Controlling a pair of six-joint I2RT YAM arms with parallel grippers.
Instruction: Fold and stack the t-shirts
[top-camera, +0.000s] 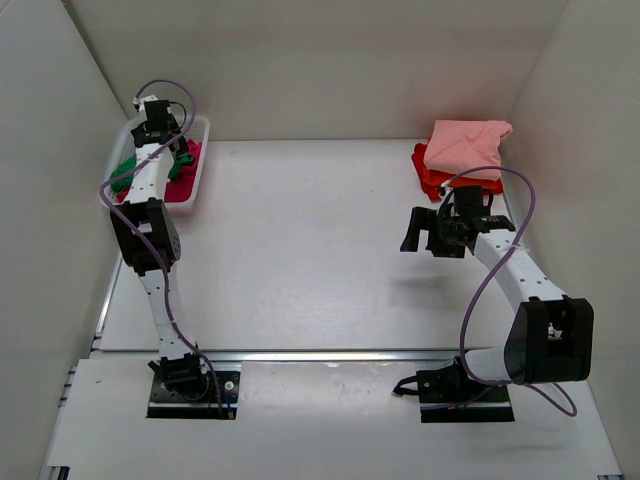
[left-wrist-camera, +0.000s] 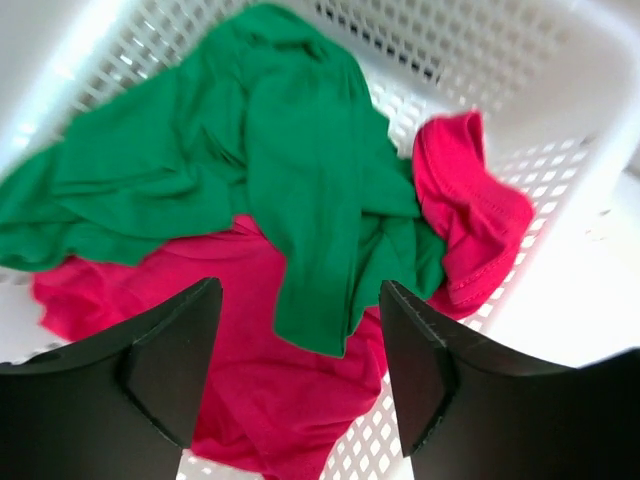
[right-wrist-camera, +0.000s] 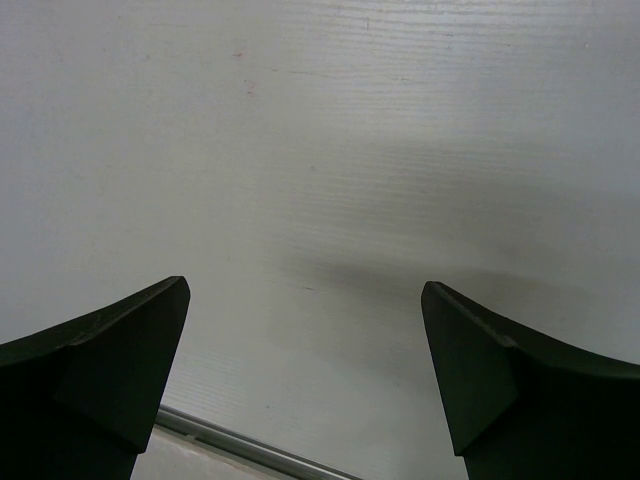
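Note:
Inside the white basket at the back left lie a crumpled green shirt (left-wrist-camera: 310, 190) and a crumpled crimson shirt (left-wrist-camera: 290, 390), the green one partly on top. Over them in the left wrist view is my left gripper, open, its fingers apart and no cloth held. At the back right, a folded pink shirt (top-camera: 466, 147) rests on folded red cloth (top-camera: 431, 178). My right gripper stands open above bare table, in front of that stack, with nothing between its fingers. In the top view the left arm hides part of the basket's contents.
The perforated white basket (top-camera: 201, 165) has raised walls close around the left gripper. The middle of the white table (top-camera: 300, 240) is clear. A metal rail (top-camera: 330, 355) runs along the front, and walls enclose the sides and back.

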